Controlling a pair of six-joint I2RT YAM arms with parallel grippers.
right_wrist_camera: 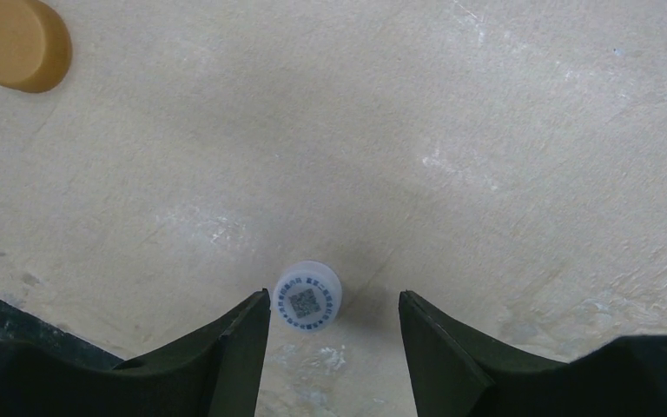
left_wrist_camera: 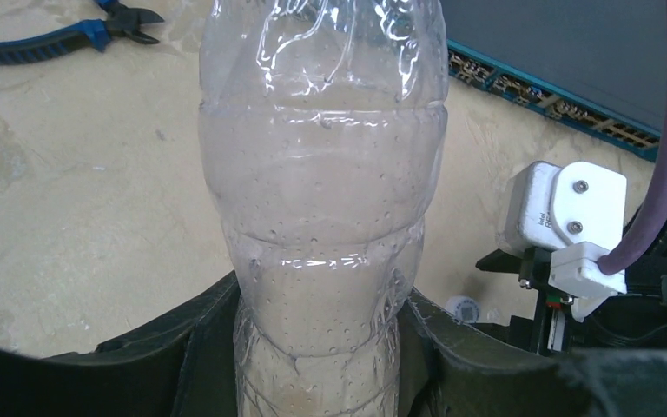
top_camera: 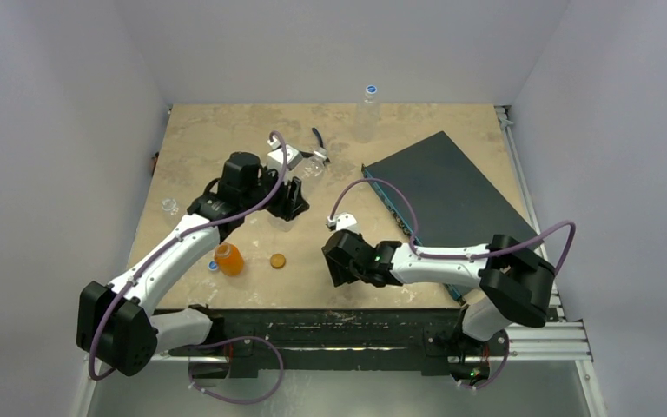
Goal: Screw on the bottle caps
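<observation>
My left gripper is shut around a clear plastic bottle [left_wrist_camera: 321,182], which is lifted up in front of the left wrist camera; its mouth is cut off in that view. From above, part of this bottle [top_camera: 313,168] shows beyond the left fingers. A small white cap [right_wrist_camera: 308,297] lies on the table. It sits between the spread fingers of my right gripper, nearer the left finger, with nothing clasped. In the top view, my right gripper [top_camera: 337,268] hides that cap.
An orange bottle [top_camera: 228,259], a yellow-brown cap [top_camera: 277,261] and a blue cap [top_camera: 213,266] are at front left. Another clear bottle [top_camera: 170,207] stands at left, a blue-capped one [top_camera: 366,117] at the back. Pliers [top_camera: 318,137] lie behind; a dark panel [top_camera: 452,195] fills the right.
</observation>
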